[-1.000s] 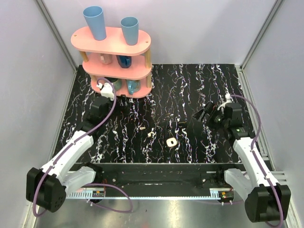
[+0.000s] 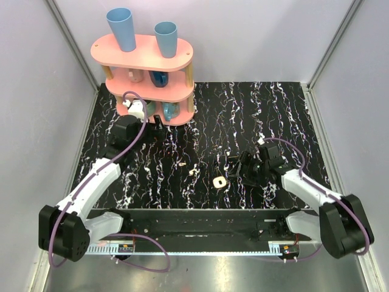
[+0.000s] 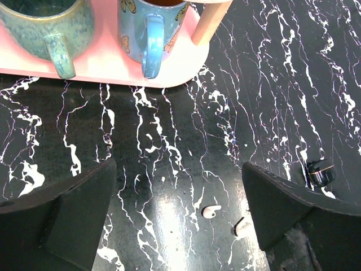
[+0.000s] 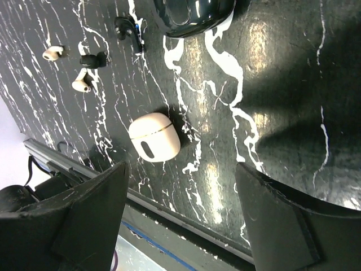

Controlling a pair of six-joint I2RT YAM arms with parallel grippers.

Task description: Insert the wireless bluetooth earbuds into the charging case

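A white charging case (image 2: 219, 182) lies closed on the marble table; in the right wrist view the white case (image 4: 154, 137) sits between and beyond the open fingers of my right gripper (image 2: 242, 167), which hovers just right of it. Two white earbuds (image 4: 80, 83) lie apart to its left, with small black pieces (image 4: 92, 61) near them. A glossy black case (image 4: 192, 11) is behind. My left gripper (image 2: 155, 126) stands open and empty over the table near the shelf.
A pink three-tier shelf (image 2: 141, 50) with blue cups and several mugs fills the back left. The back right of the table is clear. A dark ledge (image 2: 194, 222) runs along the front edge.
My right gripper has moved left and toward the front, down near the white case. My left arm has shifted slightly. The small pieces lie as before.
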